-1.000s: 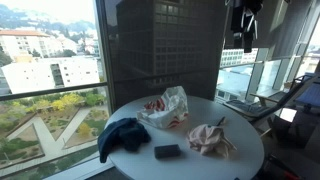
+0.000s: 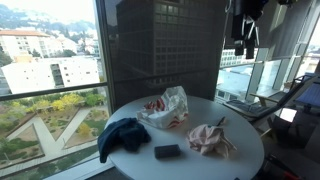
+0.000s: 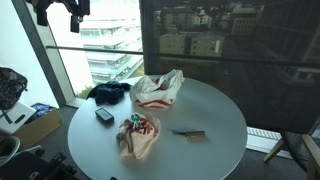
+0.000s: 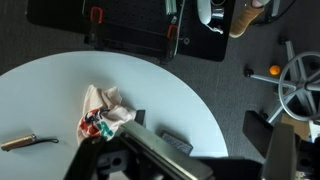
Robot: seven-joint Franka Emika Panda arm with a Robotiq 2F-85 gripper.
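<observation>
High above the round white table, my gripper stands open with nothing between its fingers. On the table lies a crumpled pink cloth with a coloured pattern; the wrist view also shows this pink cloth. Beside it is a small dark grey case, partly covered by the gripper in the wrist view. A dark blue cloth hangs over the table's edge. The white plastic bag with red print sits near the window side. A thin tool with a brown part lies apart.
Windows and a dark screen stand behind the table. The wrist view shows a black platform beside the table and a wheeled chair base on the floor. Bare tabletop surrounds the brown tool.
In exterior view 1 my gripper has shifted slightly, high above the table. The things on the table have not moved.
</observation>
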